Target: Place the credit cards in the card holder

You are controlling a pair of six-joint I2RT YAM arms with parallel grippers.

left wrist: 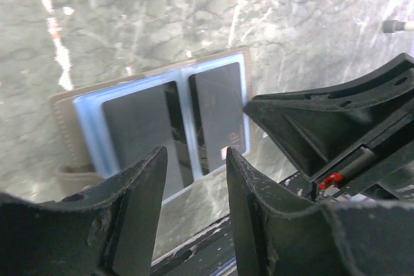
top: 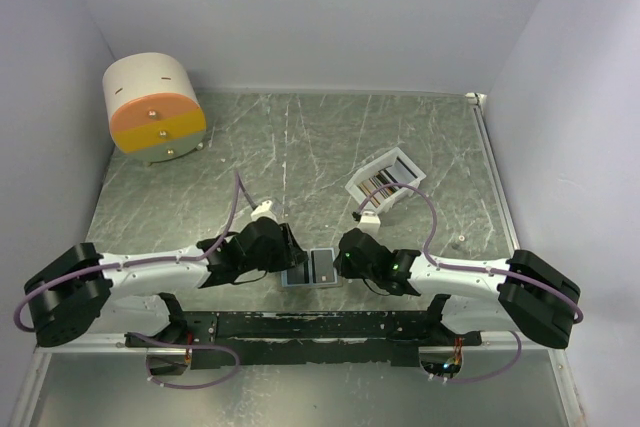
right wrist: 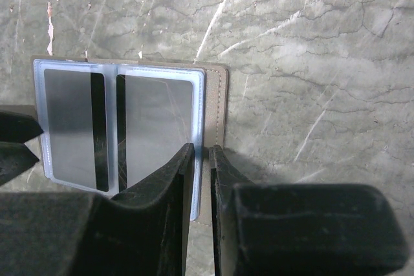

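The card holder (top: 324, 265) (left wrist: 221, 111) (right wrist: 152, 121) lies open and flat on the grey marbled surface, with clear windows edged in pale blue. My right gripper (top: 342, 261) is shut on its right edge. My left gripper (top: 292, 254) hangs over the holder's left part, its fingers parted; whether anything is between them is hard to tell. A white tray (top: 365, 169) at the back right holds a stack of cards (top: 383, 184).
A rounded white cabinet with orange and yellow drawers (top: 153, 107) stands at the back left. The middle of the surface behind the holder is clear. Walls surround the surface at the sides and back.
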